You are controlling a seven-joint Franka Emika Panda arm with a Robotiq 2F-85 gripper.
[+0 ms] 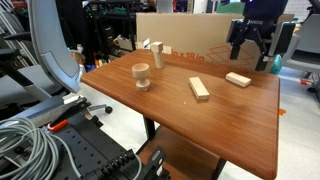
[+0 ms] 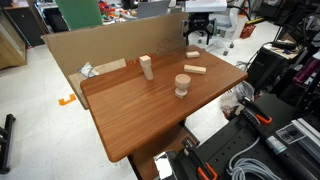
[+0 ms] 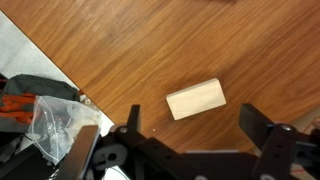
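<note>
My gripper point(image 1: 251, 56) hangs open above the right part of the wooden table, its fingers apart with nothing between them. Below it lies a small pale wooden block point(image 1: 238, 79), flat on the tabletop. In the wrist view that block point(image 3: 196, 99) shows just ahead of the gap between the black fingers, clear of both. A second pale block point(image 1: 200, 90) lies flat nearer the table's middle. Farther left stand an upright pale block point(image 1: 157, 53) and a round, light wooden cup-like piece point(image 1: 141, 76).
The brown table point(image 2: 125, 113) has bare room at its front right and its far left end. A cardboard panel point(image 2: 118, 47) stands along one long side. Cables point(image 1: 28, 150) and the dark robot base lie off the other side.
</note>
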